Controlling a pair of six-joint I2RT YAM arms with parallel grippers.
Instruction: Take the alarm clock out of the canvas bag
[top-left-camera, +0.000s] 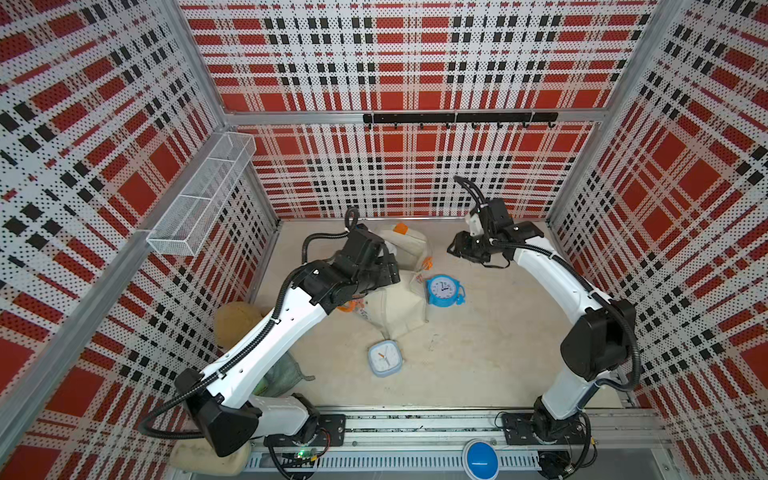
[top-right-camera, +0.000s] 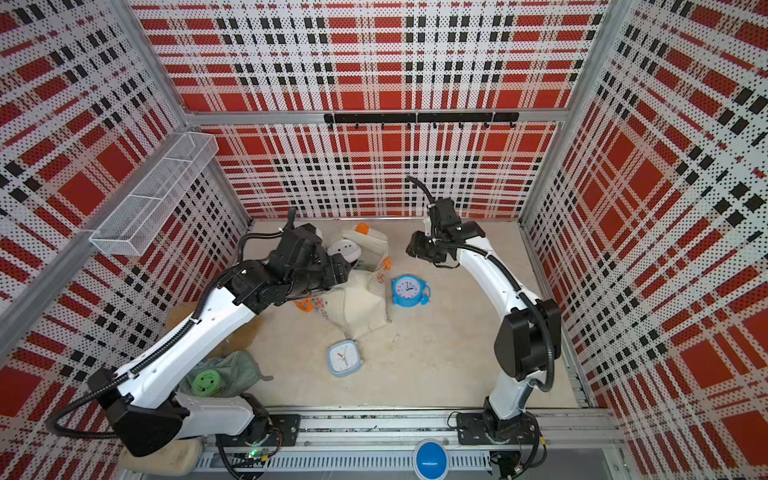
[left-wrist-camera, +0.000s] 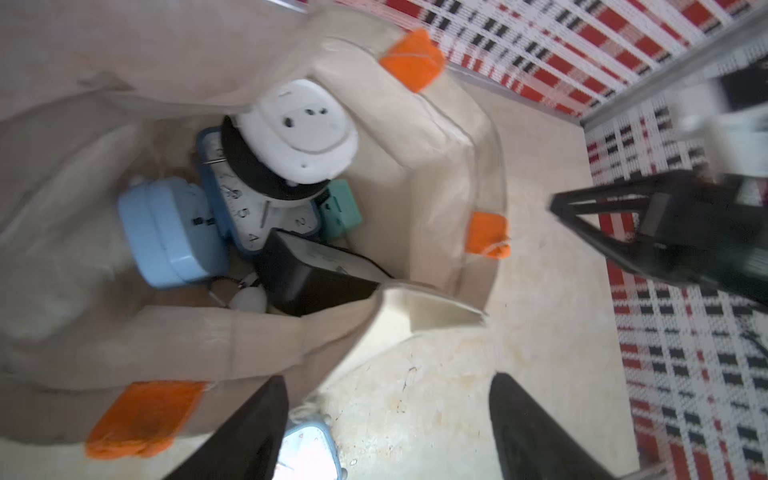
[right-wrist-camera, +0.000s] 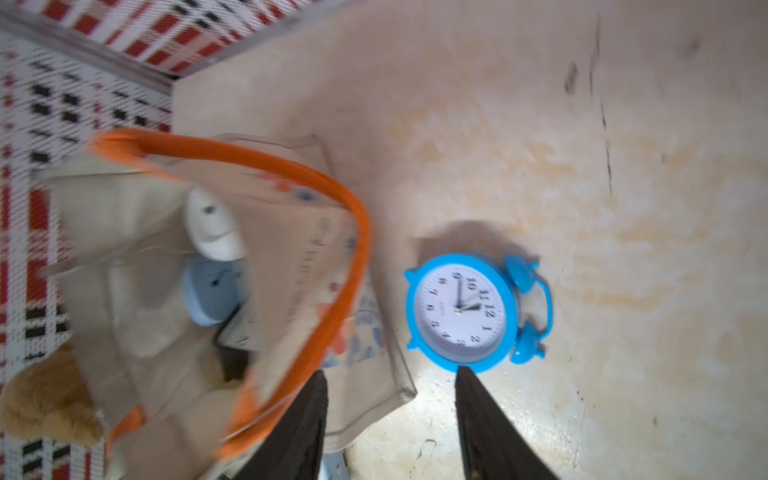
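A bright blue alarm clock (right-wrist-camera: 461, 312) with two bells lies face up on the table, just right of the canvas bag (top-left-camera: 400, 308) and apart from it. Inside the open bag, the left wrist view shows a blue-framed clock (left-wrist-camera: 249, 200), a light blue block-like item (left-wrist-camera: 172, 232), a black box (left-wrist-camera: 312, 276) and a white round-topped item (left-wrist-camera: 304, 132). My left gripper is over the bag, its fingers spread and empty. My right gripper hovers above and behind the bright blue clock, also open with nothing in it.
A light blue square clock (top-left-camera: 385, 357) lies in front of the bag. At the left are a brown plush (top-left-camera: 234, 324) and a grey-green bag (top-right-camera: 232, 374). Open table lies to the right. A wire basket (top-left-camera: 204, 192) hangs on the left wall.
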